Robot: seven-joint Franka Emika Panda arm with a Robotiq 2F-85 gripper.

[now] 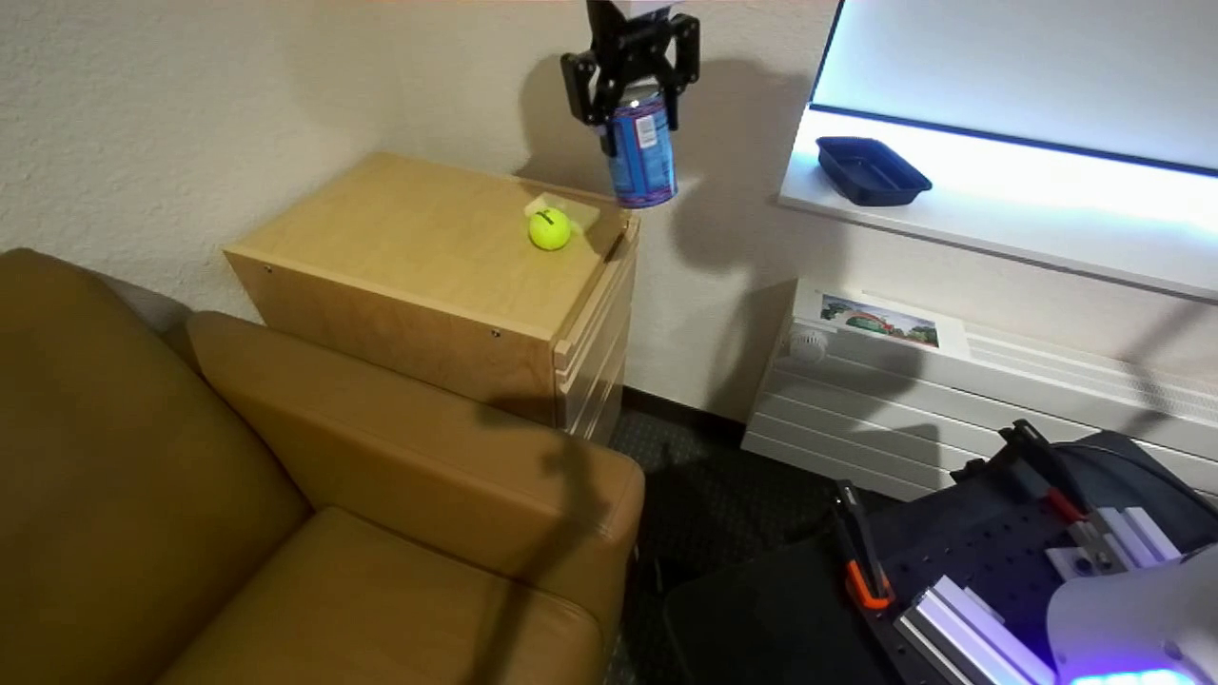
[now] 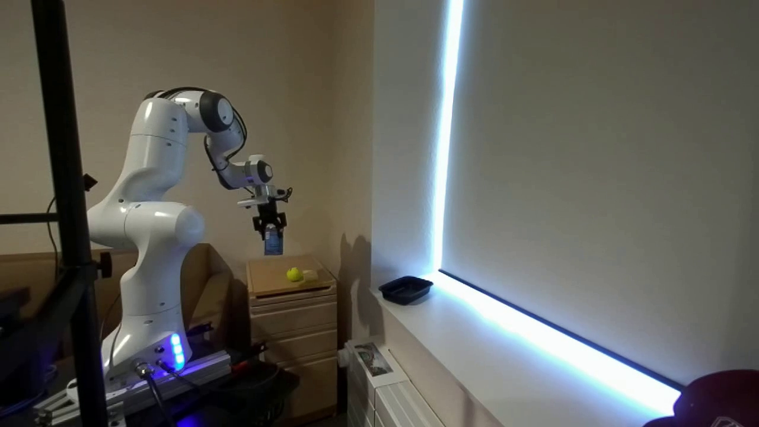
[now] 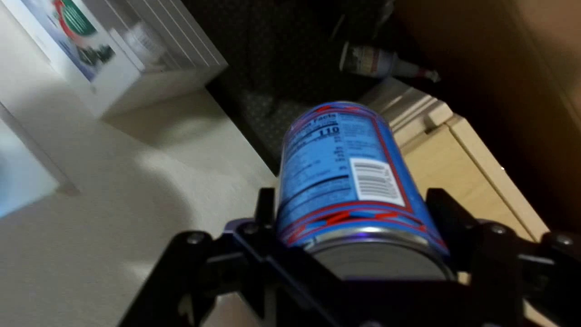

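Note:
A blue and red can (image 1: 641, 154) hangs in the air, with my gripper (image 1: 639, 120) shut around its upper part. In the wrist view the can (image 3: 348, 174) fills the space between the two black fingers, its label and barcode facing the camera. The second exterior view shows the can (image 2: 273, 241) held upright above the wooden cabinet (image 2: 267, 284), clear of its top.
On the cabinet top a yellow-green ball (image 1: 549, 228) rests against a pale sponge-like block (image 1: 579, 212). A black tray (image 1: 874, 173) stands on the white windowsill (image 1: 982, 228). Below the sill is a radiator (image 1: 845, 388); a brown sofa (image 1: 388, 400) adjoins the cabinet.

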